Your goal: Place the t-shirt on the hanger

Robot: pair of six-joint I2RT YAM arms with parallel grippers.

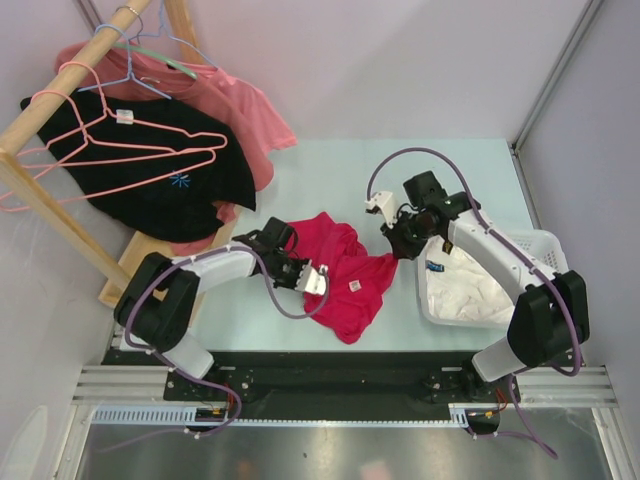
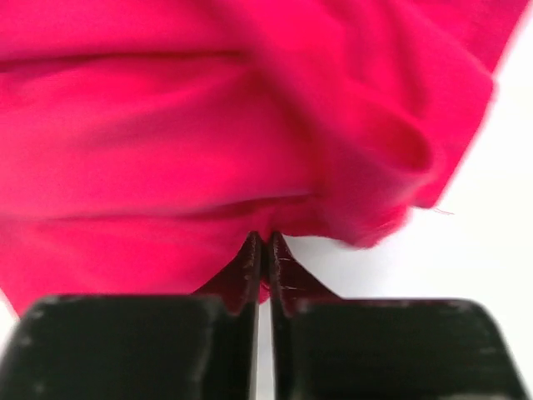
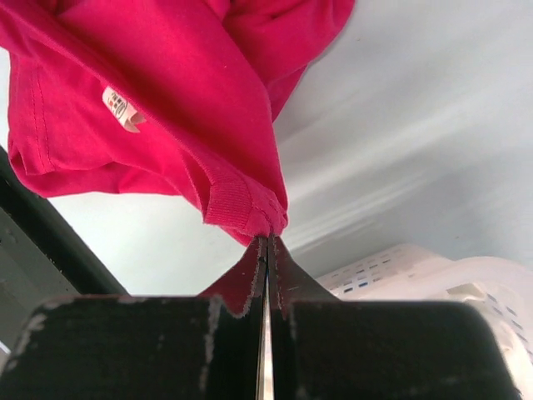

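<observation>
A crumpled red t-shirt [image 1: 350, 300] lies on the table. My left gripper [image 1: 300, 272] is down on its left side; in the left wrist view the fingertips [image 2: 251, 260] are close together at a fold of the red cloth, and whether they pinch it is unclear. My right gripper [image 1: 398, 250] is shut at the shirt's right corner, with the cloth [image 3: 243, 208] bunched at its fingertips. Pink hangers [image 1: 150, 150] hang on a wooden rack [image 1: 45, 215] at the left, in front of black and pink garments.
A white basket [image 1: 490, 320] holding white cloth and small items stands at the right, beside the right gripper. The table [image 1: 330, 170] is bare behind the shirt. The rack's wooden base [image 1: 150, 260] borders the left side.
</observation>
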